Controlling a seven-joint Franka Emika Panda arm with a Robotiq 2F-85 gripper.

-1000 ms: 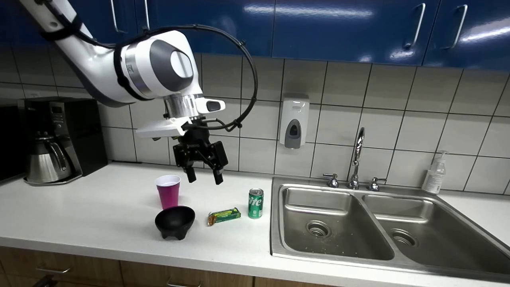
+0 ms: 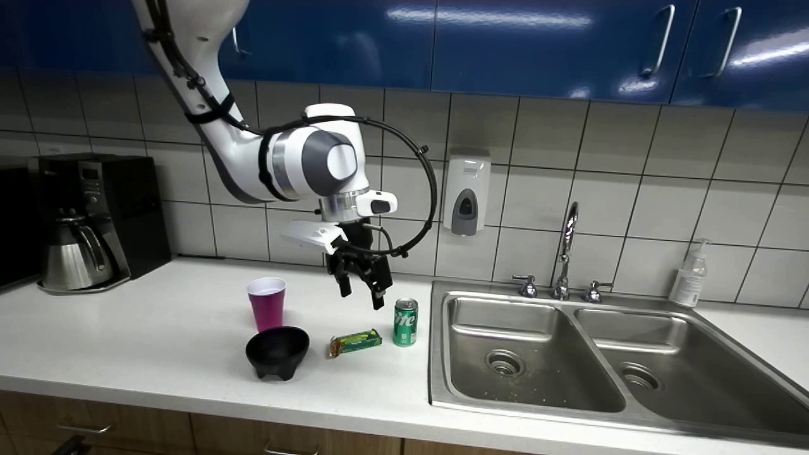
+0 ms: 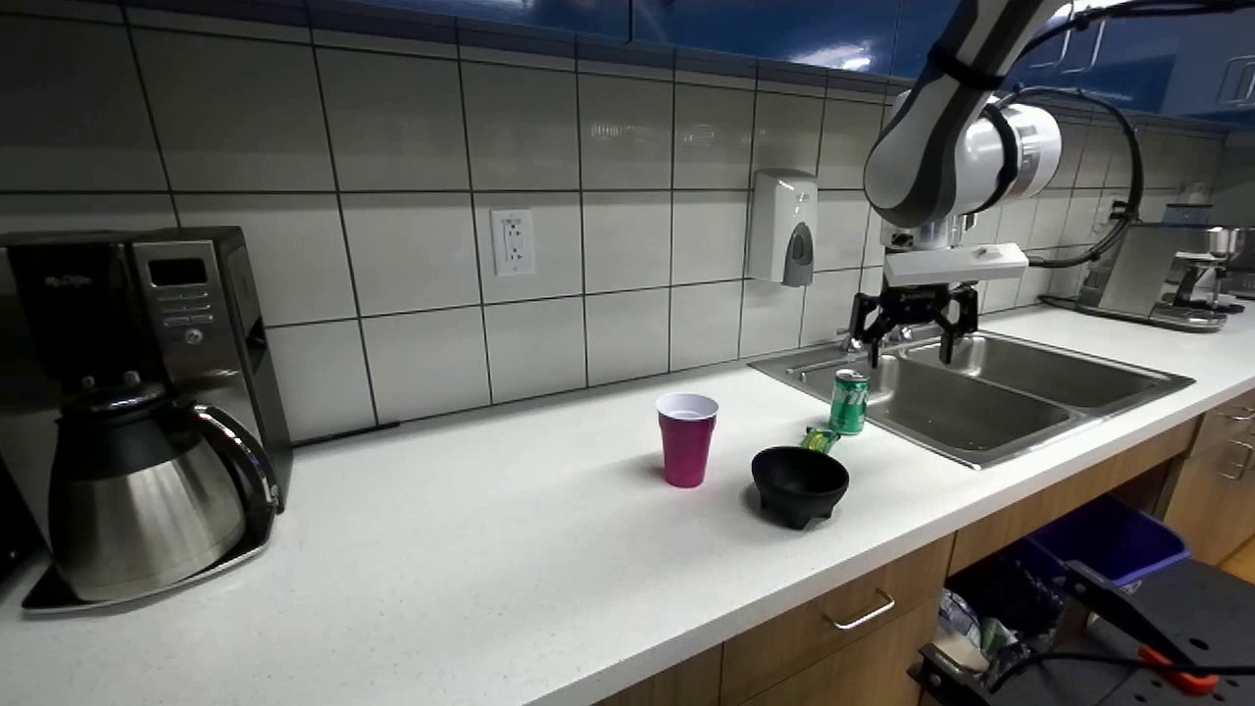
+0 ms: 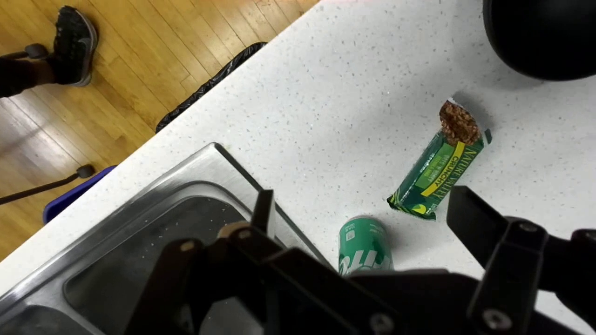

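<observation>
My gripper (image 2: 361, 297) is open above the counter, its fingers spread apart with nothing held between them. In the wrist view a green soda can (image 4: 364, 245) appears between the two fingers, its lower part hidden by the gripper body. That can (image 2: 406, 322) stands upright just left of the sink. A green granola bar (image 2: 356, 342), its wrapper torn at one end so the brown bar (image 4: 459, 123) shows, lies flat to the can's left. Farther left are a black bowl (image 2: 277, 353) and, behind it, a magenta cup (image 2: 267, 304) with a white inside.
A steel double sink (image 2: 442, 371) borders the can on the right, with a faucet (image 2: 565, 250) behind it. A coffee maker (image 3: 200, 353) stands at the far left. The counter (image 3: 471, 541) between it and the cup is clear.
My arm has moved to the right and the gripper has come slightly lower, nearer the can. The can, bar, bowl and cup have stayed in place.
</observation>
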